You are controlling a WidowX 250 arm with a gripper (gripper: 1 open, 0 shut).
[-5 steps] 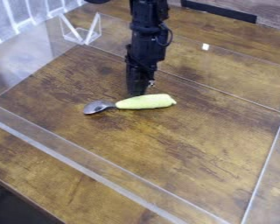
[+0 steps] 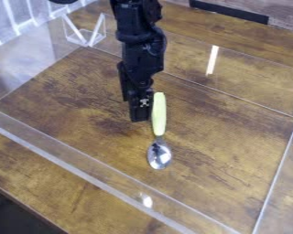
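A spoon with a pale yellow-green handle (image 2: 159, 115) and a metal bowl (image 2: 159, 155) lies on the wooden table, pointing toward the front. My black gripper (image 2: 142, 108) is low over the table just left of the handle's far half, with its fingers open. Whether the fingertips touch the handle is hard to tell.
Clear panels (image 2: 278, 174) border the work area at the sides and front. A white bracket (image 2: 85, 31) stands at the back left. The table around the spoon is clear.
The spoon has swung from lying crosswise, bowl to the left, to lying lengthwise, bowl toward the front. My gripper has moved down and slightly left.
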